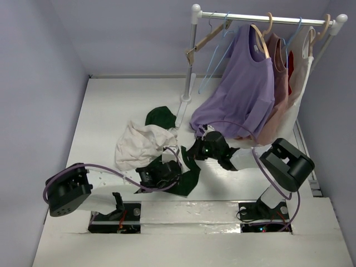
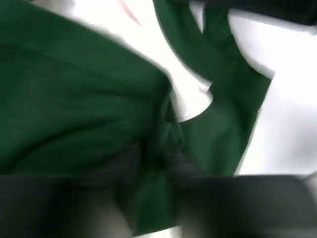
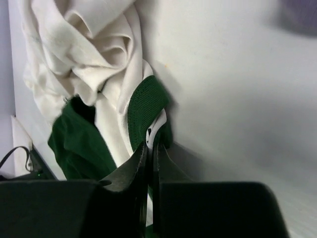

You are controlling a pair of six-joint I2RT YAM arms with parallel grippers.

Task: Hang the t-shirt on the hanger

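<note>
A white t-shirt (image 1: pixel 140 146) with green sleeves lies crumpled on the table, one green sleeve (image 1: pixel 161 117) at its far end and more green cloth (image 1: pixel 189 179) near the front. My left gripper (image 1: pixel 177 167) is low over this near green part. In the left wrist view, blurred fingers stand partly apart, with green cloth (image 2: pixel 89 109) below and between them; whether they touch it is unclear. My right gripper is shut on the shirt's green and white edge (image 3: pixel 148 106), at the garment's right side. An empty blue hanger (image 1: pixel 214 61) hangs from the rack.
The rack's rail (image 1: pixel 267 18) also carries a purple shirt (image 1: pixel 239 89), a pink garment (image 1: pixel 281 92) and a white one (image 1: pixel 300 67). A rack post (image 1: pixel 187 86) stands behind the t-shirt. Bare table lies at the far left.
</note>
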